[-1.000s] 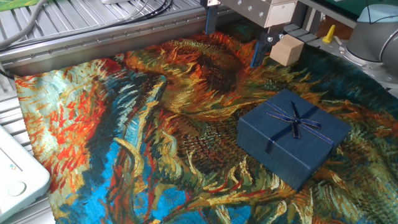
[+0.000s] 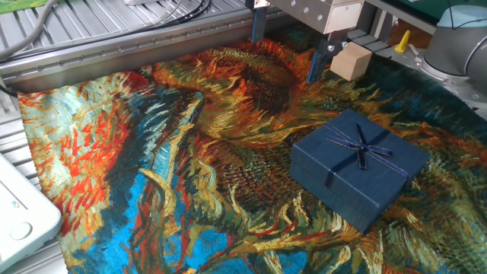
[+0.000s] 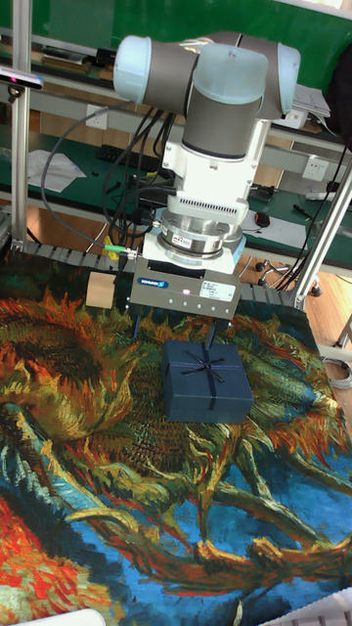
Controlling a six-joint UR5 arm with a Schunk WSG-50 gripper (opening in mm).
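Note:
A dark blue gift box (image 2: 358,164) with a ribbon bow rests on the patterned cloth, right of centre in exterior view 2. My gripper (image 2: 286,46) is above the cloth, off to one side of the box, its two dark fingers wide apart with only air between them. In exterior view 3 the gripper (image 3: 175,328) hangs just behind the box (image 3: 208,384), and the right finger's tip is close to or hidden by the box's back edge. A plain wooden cube (image 2: 351,61) shows beside one finger; it appears left of the gripper body as a tan block (image 3: 101,290), outside the fingers.
The painted cloth (image 2: 221,183) covers the table, somewhat wrinkled, with free room left of the box. A metal rail (image 2: 129,65) runs along the far side. A white device (image 2: 23,213) stands at the left edge. Cables and a small yellow piece (image 2: 402,42) lie farther back.

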